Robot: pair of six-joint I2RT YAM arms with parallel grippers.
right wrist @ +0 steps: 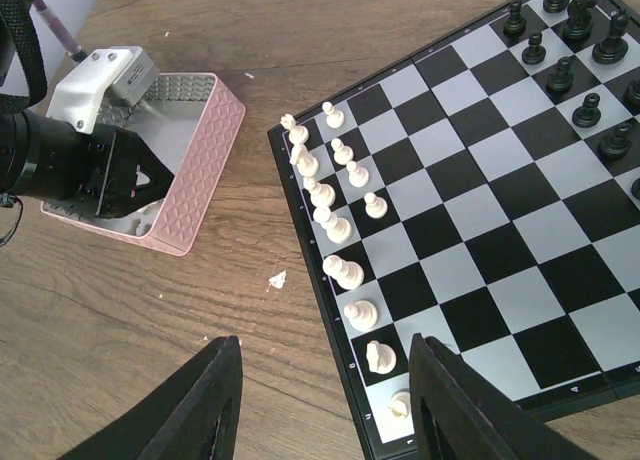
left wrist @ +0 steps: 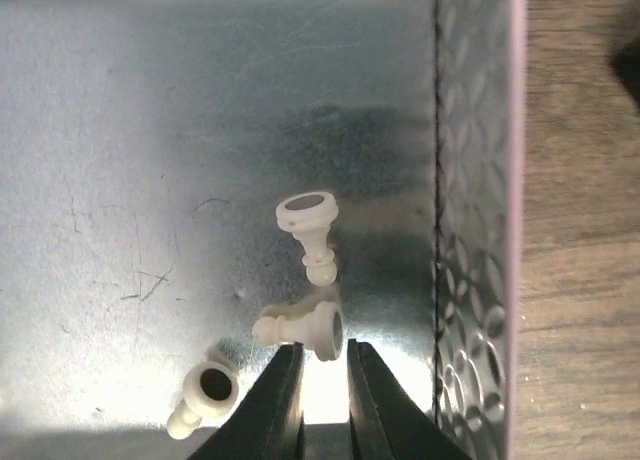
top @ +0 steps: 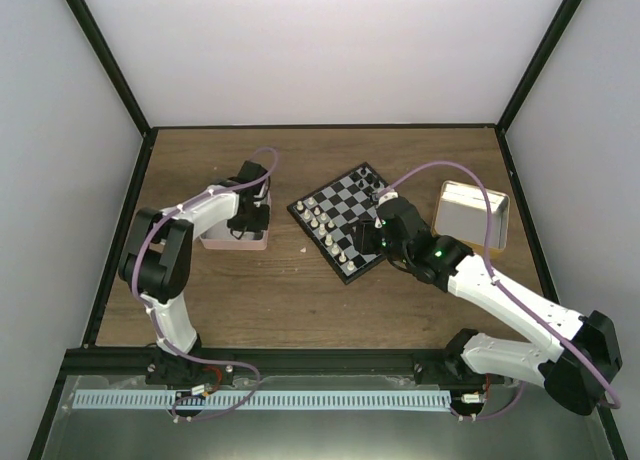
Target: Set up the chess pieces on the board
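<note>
My left gripper is low in the pink box (left wrist: 512, 180), shut on a white pawn (left wrist: 280, 329) lying on its side. Two more white pieces, an upper pawn (left wrist: 315, 242) and a lower-left piece (left wrist: 208, 384), lie loose on the box floor. In the right wrist view the chessboard (right wrist: 480, 315) has white pieces (right wrist: 340, 271) standing along its left side and black pieces (right wrist: 610, 42) at upper right. My right gripper is open above the board's left edge, nothing visible between its fingers.
An empty tan-rimmed tray (top: 470, 220) lies right of the board. Bare wood separates the pink box from the board and runs along the front of the table. Dark frame rails and white walls surround the table.
</note>
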